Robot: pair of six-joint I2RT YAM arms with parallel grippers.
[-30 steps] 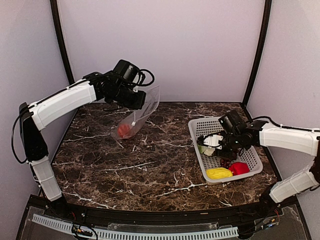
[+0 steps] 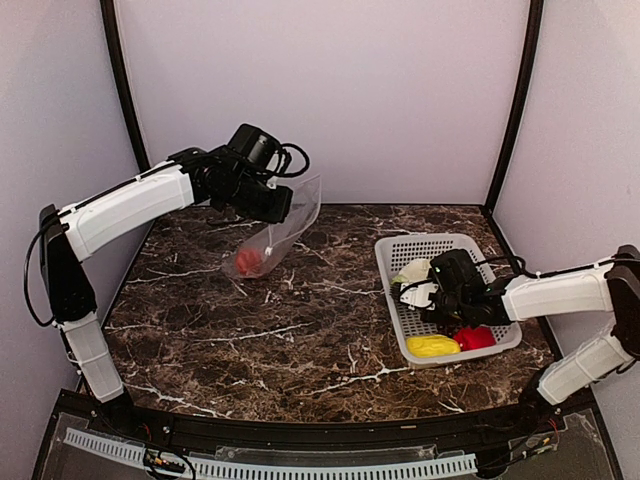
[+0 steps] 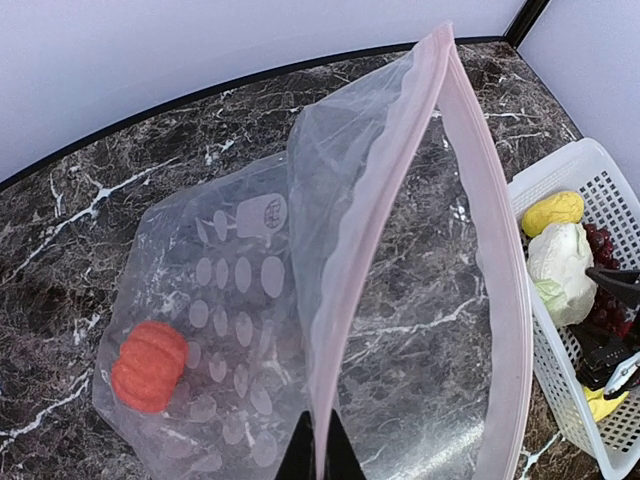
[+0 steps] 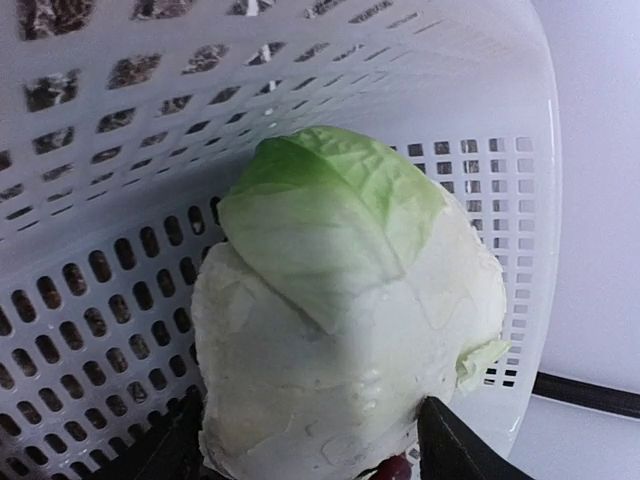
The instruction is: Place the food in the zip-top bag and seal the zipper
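The clear zip top bag (image 3: 235, 330) stands open-mouthed on the table, with a red food piece (image 3: 150, 366) low inside it. My left gripper is shut on the bag's pinkish rim, holding that side up. In the white basket, a pale cabbage (image 4: 340, 310) with a green leaf fills the middle of the right wrist view. My right gripper is open there, its dark fingers (image 4: 455, 445) on either side of the cabbage's near end. Whether they touch it, I cannot tell.
The perforated basket (image 2: 400, 335) also holds a yellow piece (image 2: 432, 346), a red piece (image 2: 474, 338), dark red grapes (image 3: 605, 310) and another yellow piece (image 3: 553, 212). Bare marble table lies between bag and basket. Walls close in the back and sides.
My right gripper has come down toward the cabbage, uncovering more of it from above. The basket has slid slightly left. The left gripper and bag have barely moved.
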